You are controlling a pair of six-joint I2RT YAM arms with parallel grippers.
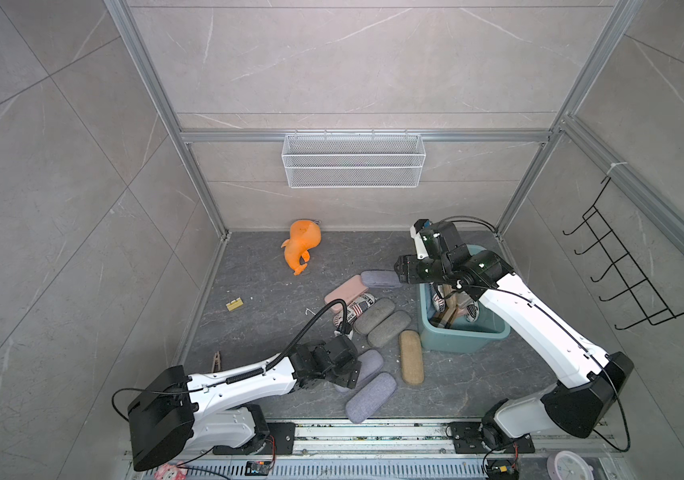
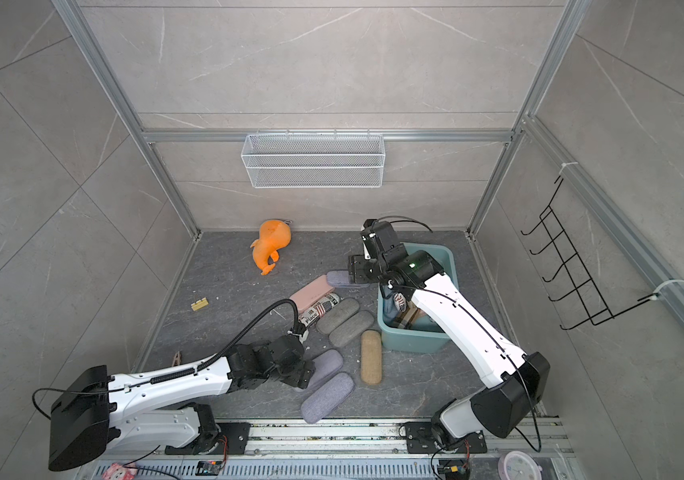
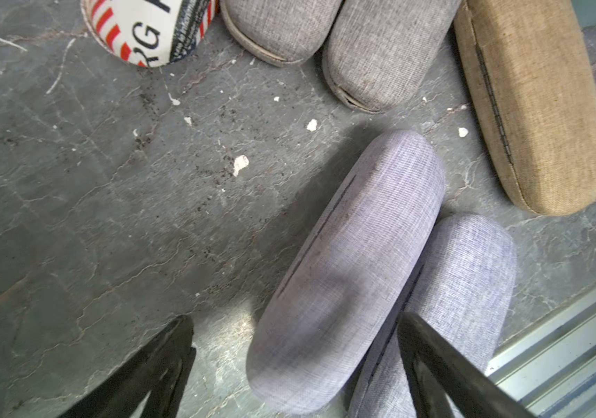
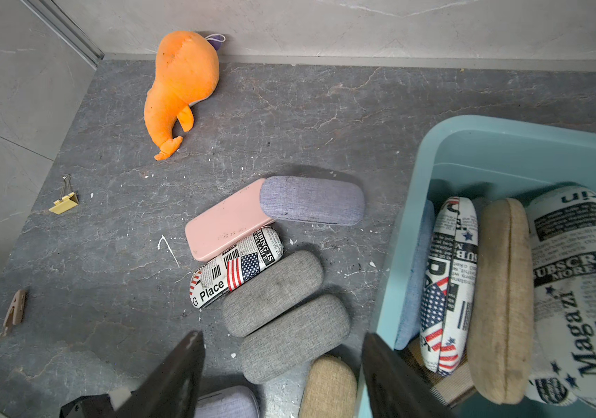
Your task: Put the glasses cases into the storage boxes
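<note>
In the left wrist view my left gripper stands open over two lavender glasses cases. The nearer-to-centre lavender case (image 3: 360,257) lies between its fingers; the other lavender case (image 3: 461,285) rests against its side, partly behind the right finger. My right gripper is open and empty above the left wall of the teal storage box (image 4: 409,230). On the floor lie a pink case (image 4: 228,219), a blue-grey case (image 4: 312,200), a newsprint case (image 4: 238,268), two grey cases (image 4: 298,338) and a tan case (image 4: 329,390). Several cases stand inside the box.
An orange plush toy (image 1: 303,244) lies by the back wall. A yellow binder clip (image 1: 235,304) and a wooden clothespin (image 4: 13,312) are on the left. A white wire basket (image 1: 354,160) hangs on the back wall. The left floor is mostly clear.
</note>
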